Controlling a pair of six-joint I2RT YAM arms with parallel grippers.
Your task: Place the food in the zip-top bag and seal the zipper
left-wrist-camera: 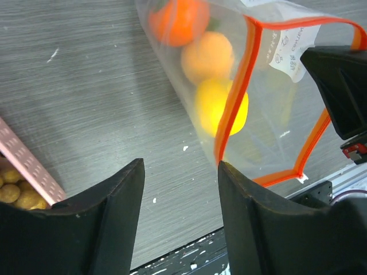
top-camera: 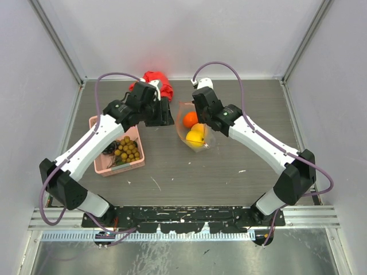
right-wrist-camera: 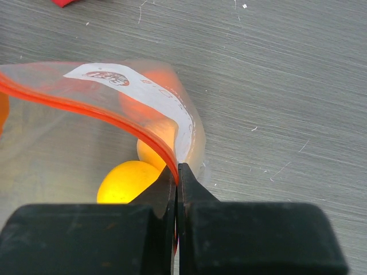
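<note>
A clear zip top bag (top-camera: 182, 112) with an orange-edged mouth hangs in the middle of the table, its mouth spread open. Inside it are an orange fruit (top-camera: 191, 119), a paler orange one (left-wrist-camera: 207, 55) and a yellow one (top-camera: 195, 138). My right gripper is shut on the bag's rim at one side of the mouth. To the left of the bag, my left gripper stands open, its fingers apart with nothing gripped. The bag's near orange edge (left-wrist-camera: 234, 102) comes down close to its right fingertip; whether they touch I cannot tell.
A pink basket (top-camera: 141, 162) on the left holds several small round brownish-green items (top-camera: 127, 150) and something dark. A red cloth (top-camera: 155, 76) lies at the back. The table's right side and front are clear.
</note>
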